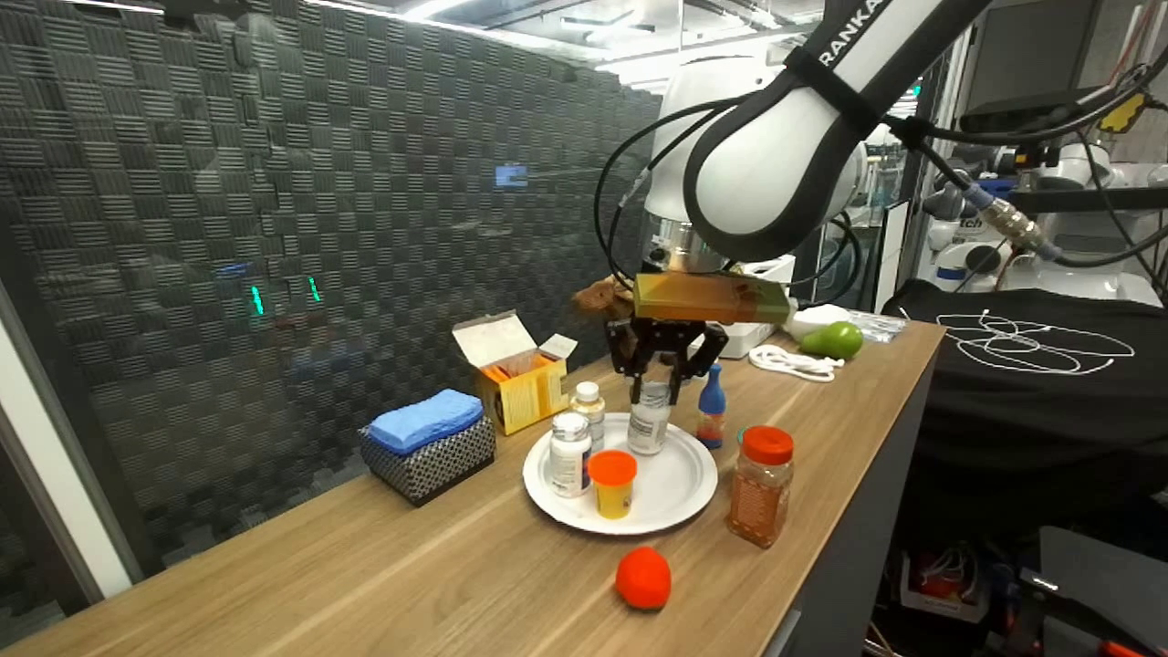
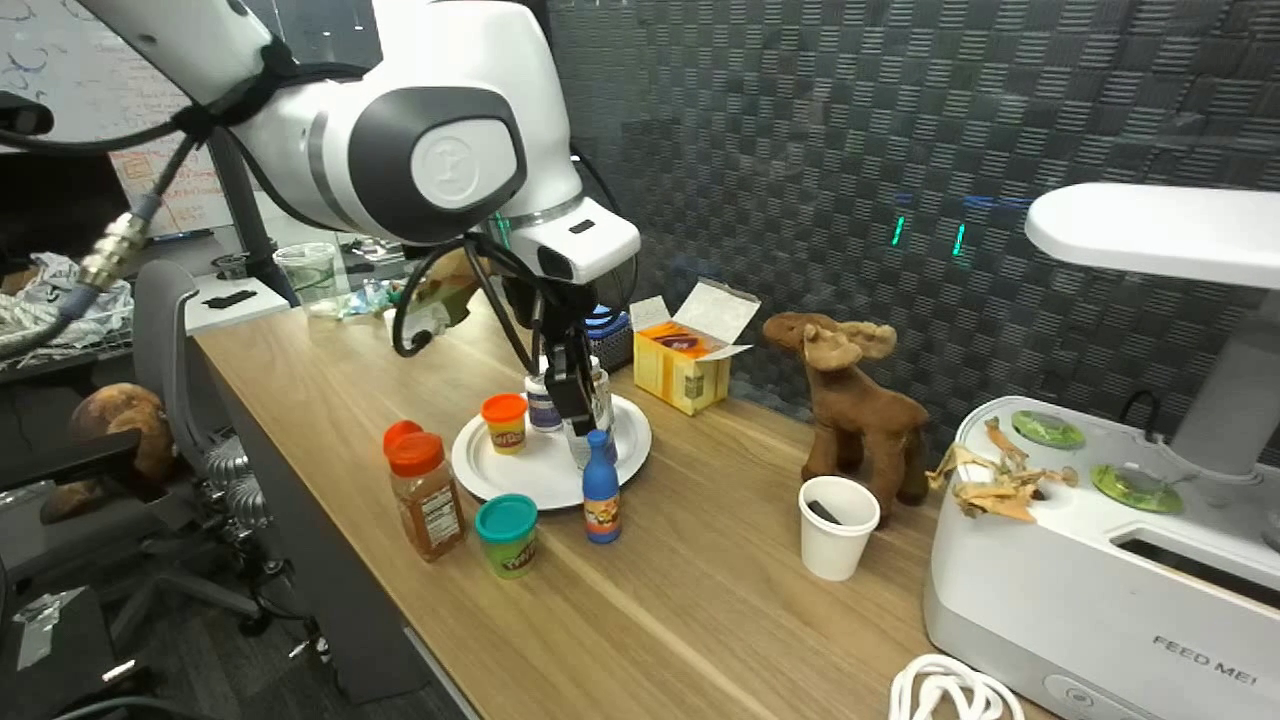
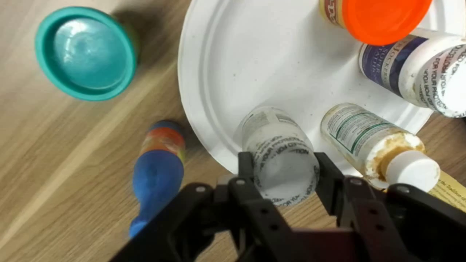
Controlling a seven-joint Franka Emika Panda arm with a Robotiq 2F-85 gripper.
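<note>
A white bottle with a printed seal round its cap (image 3: 284, 161) is held upright between the fingers of my gripper, which is shut on it. In exterior view 1 this bottle (image 1: 648, 425) is over the far right part of the white plate (image 1: 684, 498); whether its base touches the plate I cannot tell. Also on the plate are a white bottle with a purple label (image 1: 569, 460) and a yellow tub with an orange lid (image 1: 613, 487). A white-capped supplement bottle (image 3: 362, 137) stands close by at the plate's edge.
Near the plate stand a blue bottle (image 2: 601, 492), a teal-lidded tub (image 2: 507, 536) and a red-lidded spice jar (image 1: 762, 493). A red object (image 1: 643, 578) lies in front. Behind are an open yellow box (image 2: 684, 360) and a plush moose (image 2: 858, 408). The table's left front is clear.
</note>
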